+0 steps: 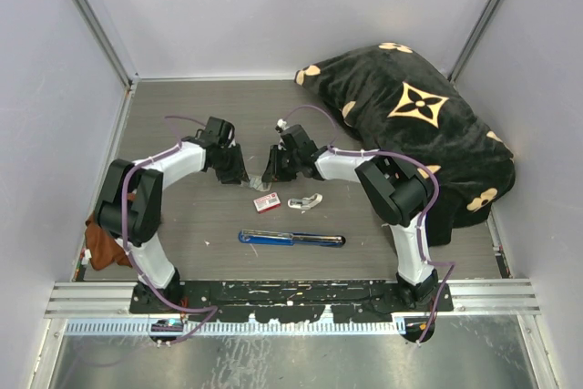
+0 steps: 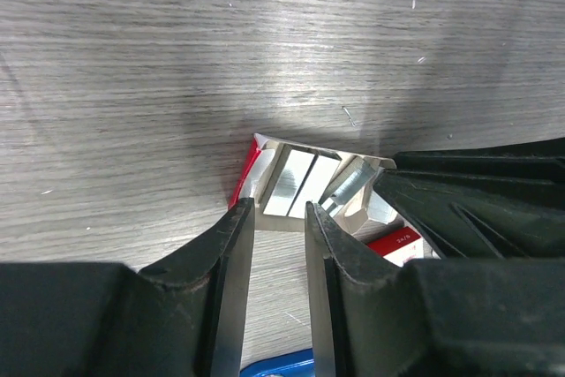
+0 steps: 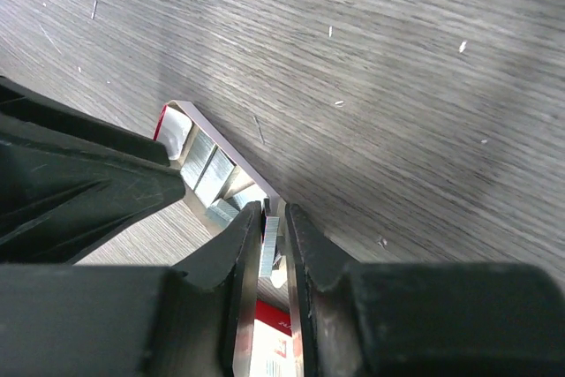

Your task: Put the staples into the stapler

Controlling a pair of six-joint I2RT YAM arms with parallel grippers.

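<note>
A small open staple box [image 2: 282, 222] with a red side holds several silver staple strips [image 2: 301, 181]. My left gripper is shut on the box, its fingertips at the end with the red side. At the box's other end my right gripper stands narrowly open, its fingers either side of a staple strip [image 3: 269, 247]; whether they press on it does not show. In the top view the box [image 1: 260, 183] appears between both grippers. A long blue stapler [image 1: 291, 238] lies flat in front of them.
A red-and-white box [image 1: 267, 202] lies just in front of the grippers, with a white-and-black item [image 1: 305, 201] to its right. A dark cushion [image 1: 410, 125] fills the back right; a brown cloth [image 1: 107, 245] lies front left. The table's middle left is clear.
</note>
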